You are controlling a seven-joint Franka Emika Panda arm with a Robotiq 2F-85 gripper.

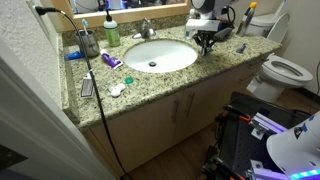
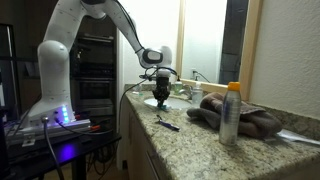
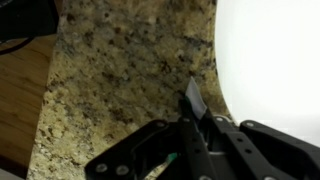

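Observation:
Just past the right end of the sink, my gripper is low over the granite. A small teal object is at its fingers in exterior view 2, close above or on the counter. In the wrist view the dark gripper is shut on this object; a bit of green shows below, and a narrow pale tip sticks out ahead over the granite. Most of the object is hidden by the fingers, and I cannot tell whether it touches the counter.
The white sink lies right beside the gripper. A green soap bottle, a purple item and several small things are along the counter's left part. Exterior view 2 shows a dark towel, a spray bottle and a dark pen-like item.

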